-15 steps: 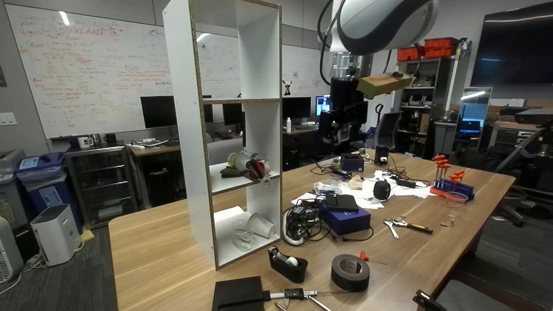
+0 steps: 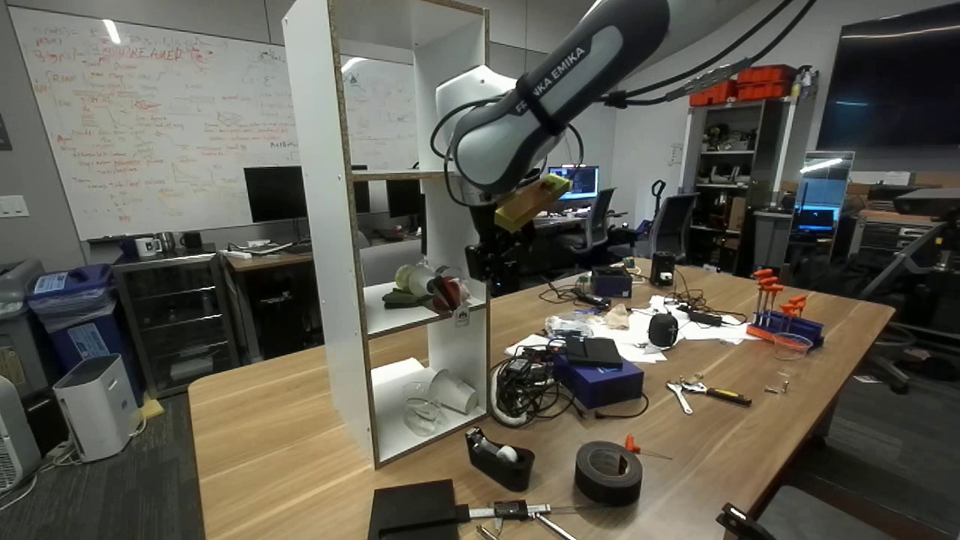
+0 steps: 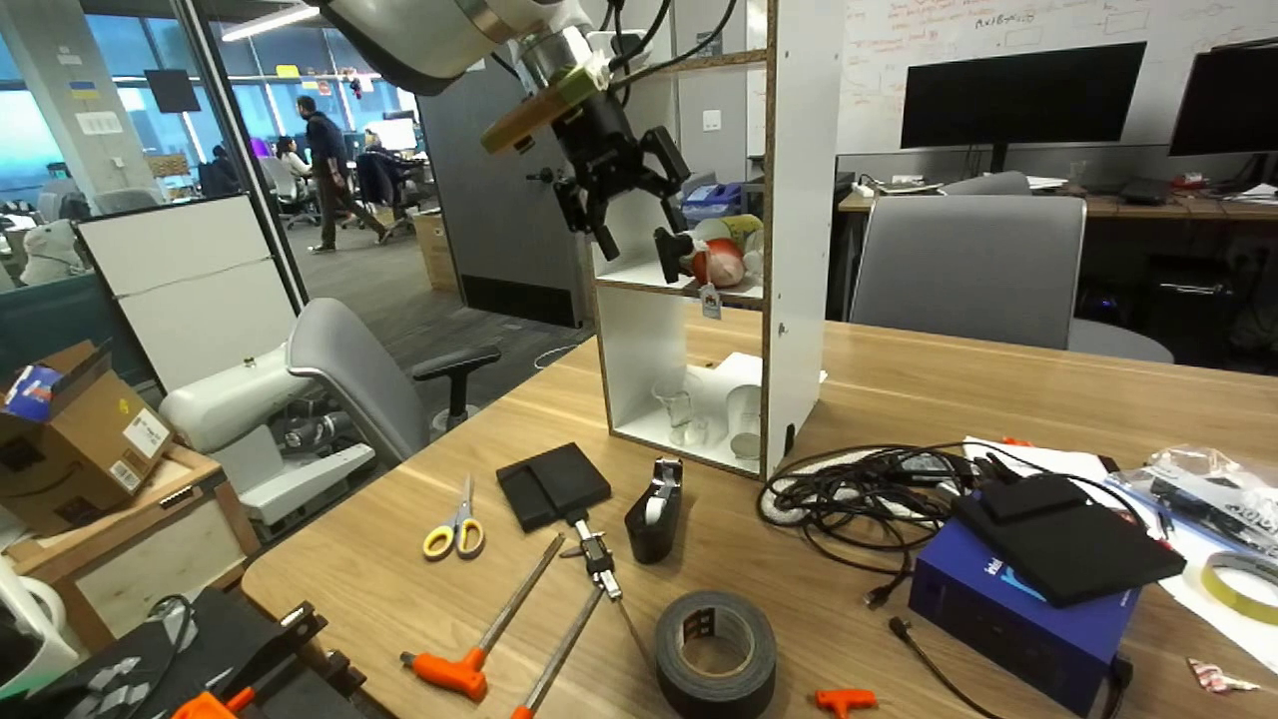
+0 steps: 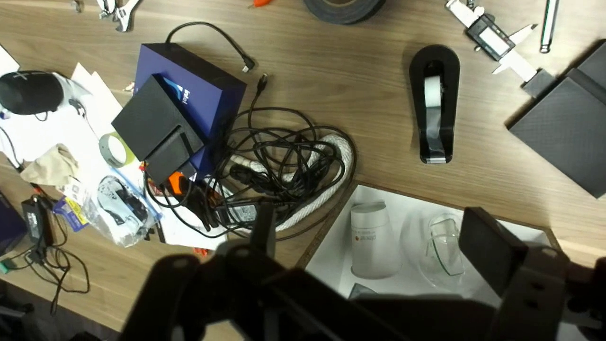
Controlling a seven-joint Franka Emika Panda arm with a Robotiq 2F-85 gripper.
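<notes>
My gripper (image 3: 641, 258) stands open near the front of the white shelf unit (image 3: 804, 240), about level with its middle compartment; nothing shows between its fingers. In the wrist view one dark finger (image 4: 491, 244) overlaps the lower compartment from above. The middle shelf holds a red item with a hanging tag (image 3: 719, 263) and green things (image 2: 402, 298) beside it. Down in the bottom compartment lie a white cup (image 4: 372, 241) and a clear glass (image 4: 444, 250). From the exterior, how far the fingers are from the shelf's items is hard to tell.
A tape dispenser (image 2: 500, 459), a black tape roll (image 2: 608, 472) and calipers (image 3: 595, 556) lie in front of the shelf. Beside it are tangled cables (image 4: 284, 165) and a blue box (image 2: 598, 382) with a black object on top. Scissors (image 3: 455, 526) rest near the table edge.
In exterior view 1 the arm has swung left toward the shelf and tilted, bringing my gripper from over the cluttered table to beside the shelf's front. The shelf's contents look unmoved.
</notes>
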